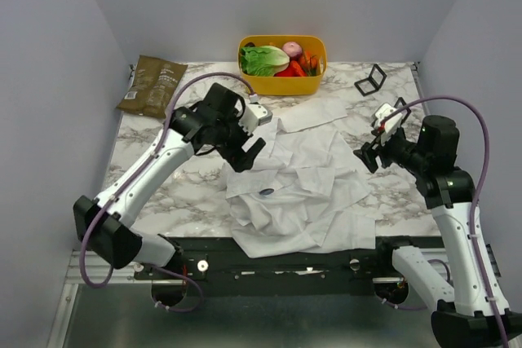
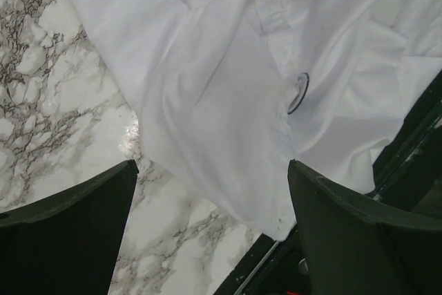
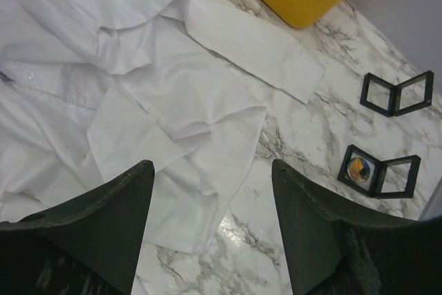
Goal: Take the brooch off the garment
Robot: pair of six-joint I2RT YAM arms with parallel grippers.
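Note:
The white garment (image 1: 318, 177) lies crumpled on the marble table. On its left part sits the small dark oval brooch (image 1: 267, 191); the left wrist view shows the brooch (image 2: 299, 92) edge-on beside a fold, right of the gap between that gripper's fingers. My left gripper (image 1: 249, 155), open and empty, hangs over the garment's left side, with the brooch just toward the table's front from it. To the right of the cloth, my right gripper (image 1: 372, 159) is open too. Only the garment (image 3: 179, 101) and bare marble appear between its fingers.
At the back stands a yellow bin (image 1: 281, 85) of vegetables. A brown bag (image 1: 152, 85) lies back left. Two open black-framed boxes, one being the far box (image 1: 371, 79), stand back right. Bare marble (image 1: 175, 201) shows at the left front.

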